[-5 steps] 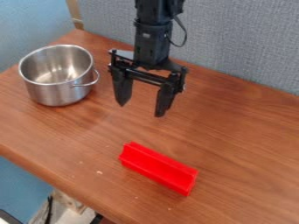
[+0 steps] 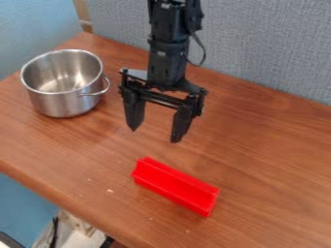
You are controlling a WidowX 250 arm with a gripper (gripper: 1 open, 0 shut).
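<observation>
My black gripper hangs in the middle of the view above the wooden table, its two fingers spread wide apart with nothing between them. A steel pot with side handles stands to the left of it. A red rectangular block lies on the table in front of and below my gripper, apart from it.
The wooden table is bare on the right and around the block. Grey padded panels rise along the back, and a light blue surface shows past the table's left edge.
My gripper has shifted very slightly over the last second, staying open. The pot and the red block are where they were.
</observation>
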